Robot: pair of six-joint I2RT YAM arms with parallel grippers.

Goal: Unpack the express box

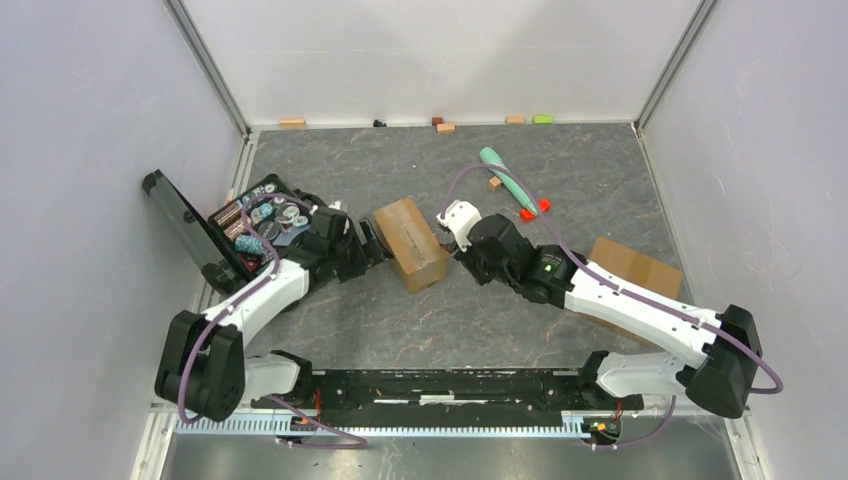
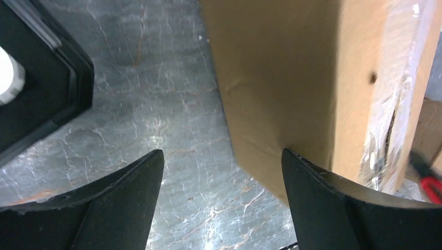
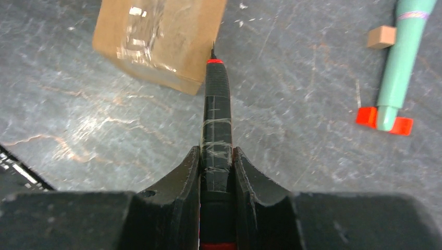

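Note:
A taped brown cardboard box (image 1: 412, 240) rests mid-table; clear tape runs along its seam in the left wrist view. To its left, my left gripper (image 1: 376, 241) stands open. In the left wrist view, one finger (image 2: 326, 203) overlaps the box's lower side, and the space between the fingers shows bare table. My right gripper is shut on a slim black tool with red bands (image 3: 216, 114), pointing away from it. Its thin dark tip is at the box's right edge in the right wrist view; I cannot tell whether they touch.
An open black case (image 1: 240, 232) of small items stands at the left. Another cardboard box (image 1: 637, 270) lies at the right, partly behind my right arm. Behind are a mint-green tube (image 1: 507, 178) and small blocks. The table's front middle is clear.

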